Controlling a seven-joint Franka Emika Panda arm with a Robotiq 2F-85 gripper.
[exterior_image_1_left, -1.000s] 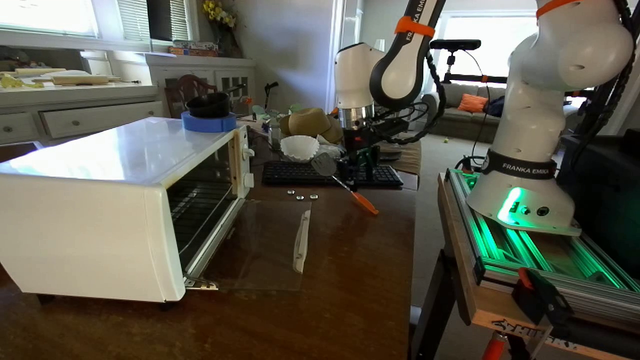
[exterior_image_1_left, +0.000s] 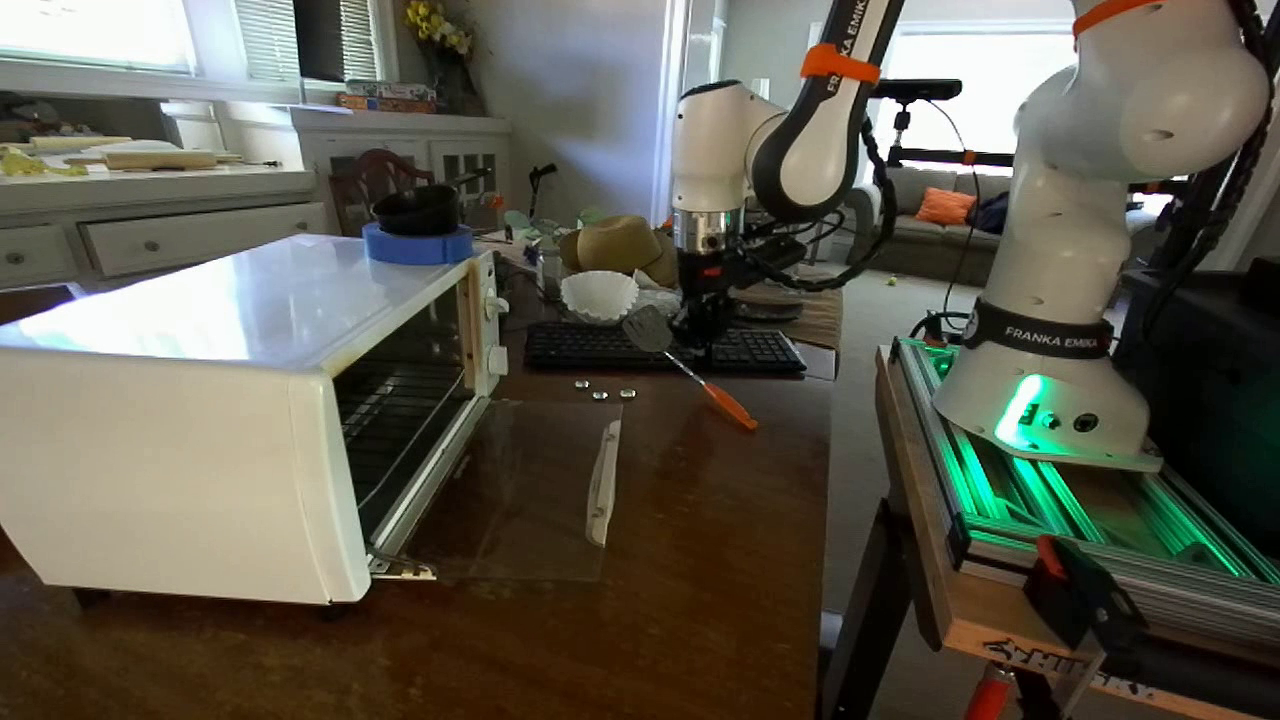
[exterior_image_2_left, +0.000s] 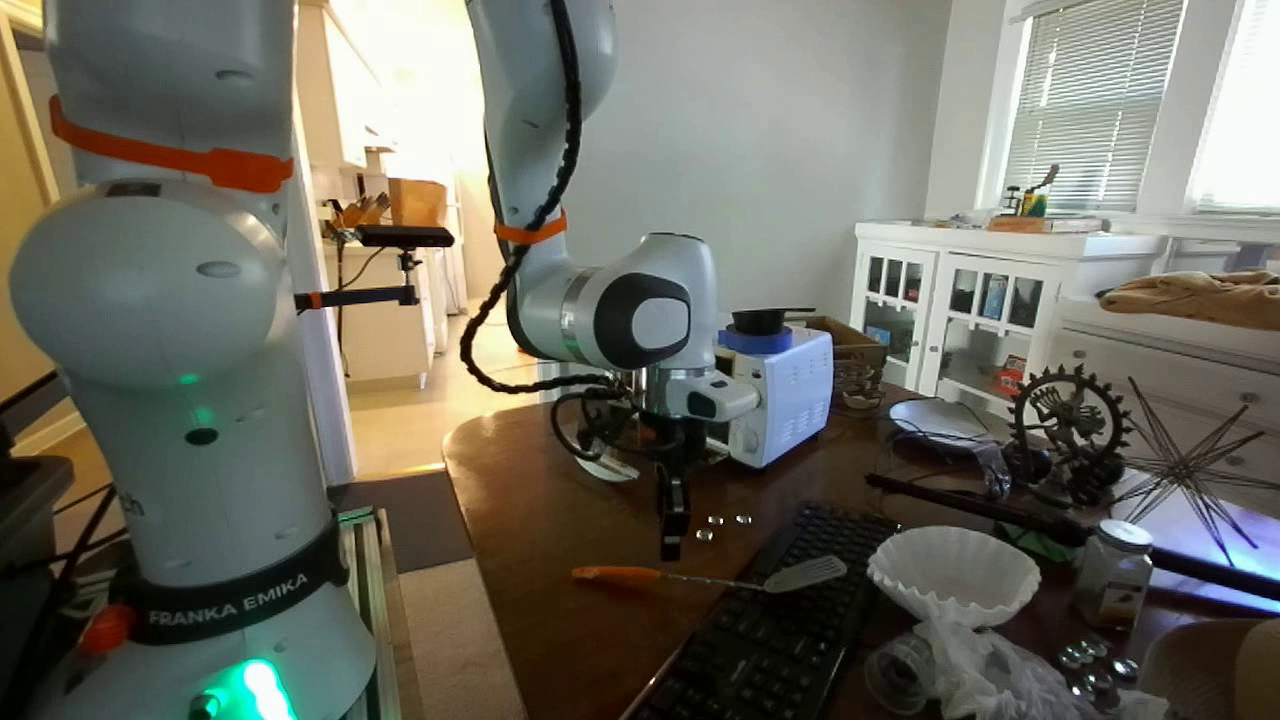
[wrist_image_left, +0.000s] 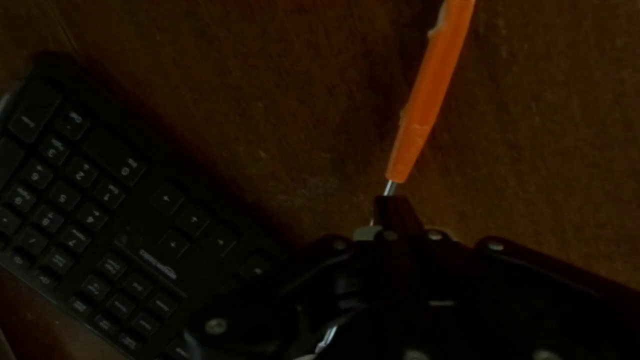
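Note:
A spatula with an orange handle (wrist_image_left: 429, 99) lies with that handle over the brown table and its metal blade (exterior_image_2_left: 806, 574) on the keyboard's edge. My gripper is shut, its dark fingertips together with nothing held between them. In the wrist view it covers part of the spatula's thin metal shaft, just past the handle's lower end; the shaft shows again below, so it runs outside the fingers. Exterior view 2 has the gripper (exterior_image_2_left: 671, 542) pointing down near the spatula. Whether the fingertips touch the shaft, I cannot tell.
A black keyboard (exterior_image_1_left: 588, 346) sits beside the spatula. Small shiny pieces (exterior_image_2_left: 716, 521) lie close by. Beyond the keyboard are a white fluted bowl (exterior_image_2_left: 954, 576) and a jar (exterior_image_2_left: 1112, 576). The white toaster oven (exterior_image_1_left: 180, 456) has its glass door down over the table.
My gripper's fingers have gone from wide apart to together. As they closed, they missed the spatula's thin metal shaft and caught nothing. The spatula looks unmoved in exterior view 1.

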